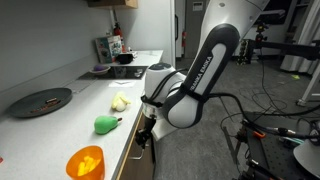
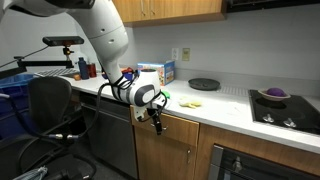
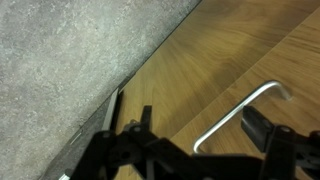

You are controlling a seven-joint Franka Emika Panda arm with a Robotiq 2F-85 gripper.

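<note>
My gripper points at the wooden cabinet front, its dark fingers spread apart. A silver bar handle (image 3: 240, 109) on the wood runs slantwise across the space between them in the wrist view, nearer the right finger; whether either finger touches it I cannot tell. From the side, the gripper (image 2: 157, 128) is below the counter edge, close to the wooden drawer front (image 2: 182, 132). The gripper (image 1: 146, 134) partly hides the drawer front in the other exterior view.
On the counter (image 1: 103, 92) above stand an orange bowl (image 1: 85, 163) with yellow contents, a green item (image 1: 106, 124), a yellow item (image 1: 121, 102) and a dark round pan (image 1: 41, 102). A stove (image 2: 280, 105) is farther along. Grey floor (image 1: 205, 145) beside the cabinets is clear.
</note>
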